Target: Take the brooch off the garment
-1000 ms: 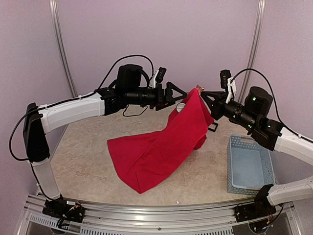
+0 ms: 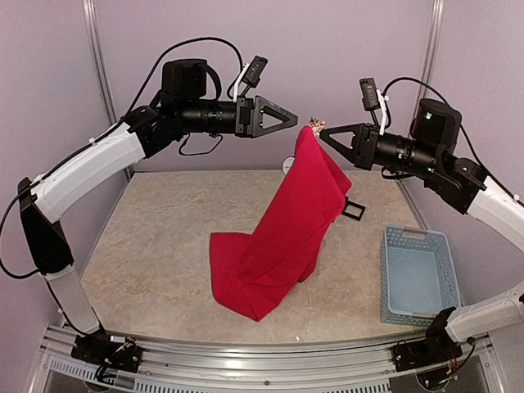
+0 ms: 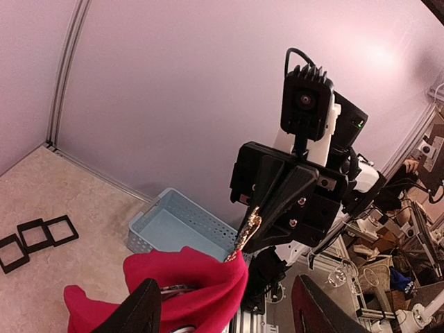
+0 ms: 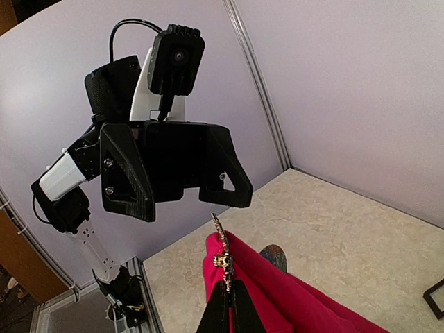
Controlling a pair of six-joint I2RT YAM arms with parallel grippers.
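Observation:
A red garment (image 2: 274, 237) hangs raised by its upper corner, its lower part on the table. A gold brooch (image 2: 316, 126) sits at that top corner. My right gripper (image 2: 326, 135) is shut at the brooch, whose lower end reaches the fingertips in the right wrist view, red cloth (image 4: 263, 298) hanging just behind. My left gripper (image 2: 286, 123) stands part open to the left of the brooch, nothing between its fingers; in the left wrist view the cloth and brooch (image 3: 250, 229) lie ahead of it.
A blue plastic basket (image 2: 417, 274) stands at the table's right. Black square frames (image 3: 35, 236) lie on the table behind the cloth. The table's left part (image 2: 155, 237) is clear.
Both arms have risen and shifted slightly left; the garment's corner and brooch have gone up with them, its lower part drawn rightward along the table.

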